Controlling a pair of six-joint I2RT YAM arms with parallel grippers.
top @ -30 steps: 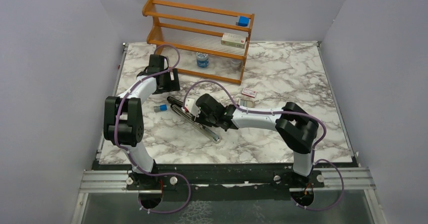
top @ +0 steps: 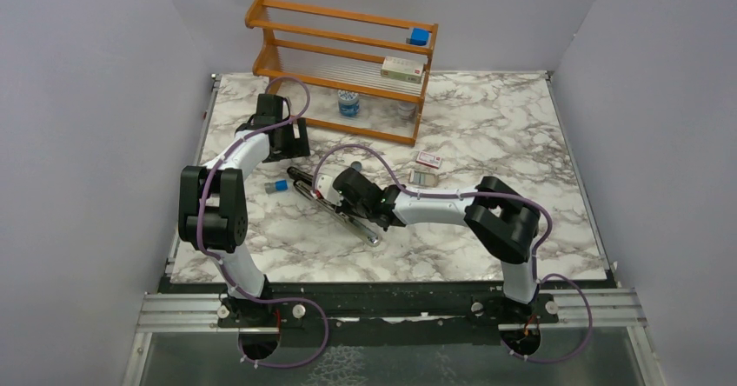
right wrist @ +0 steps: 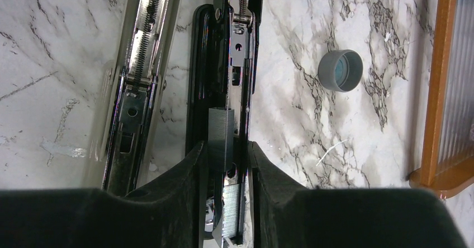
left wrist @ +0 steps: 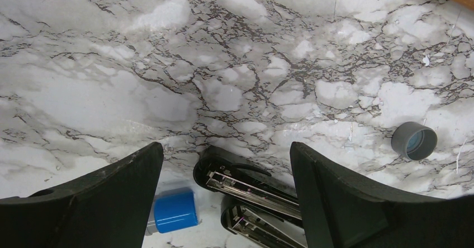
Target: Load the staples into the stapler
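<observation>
The opened black stapler (right wrist: 238, 52) lies on the marble table, its metal channel running toward my right gripper. A grey staple strip (right wrist: 221, 130) stands tilted along the channel's left side, between the fingers. It is close against the left finger, while a gap shows on its right, so these fingers are part open. Further down, another row of staples (right wrist: 230, 209) sits in the channel near its end. Well apart, my left gripper is open above the table, nothing between its fingers; the stapler's hinge end (left wrist: 215, 167) shows below them.
A second opened stapler (right wrist: 131, 119) lies alongside. Nearby are a grey cap (left wrist: 413, 141) and a blue-capped item (left wrist: 176, 210). A wooden rack (top: 348, 129) stands at the back; small boxes (top: 428, 159) lie to the right. The table's right side is otherwise clear.
The right arm has shifted slightly to the left and down in the top view. The left arm and the staplers look unmoved.
</observation>
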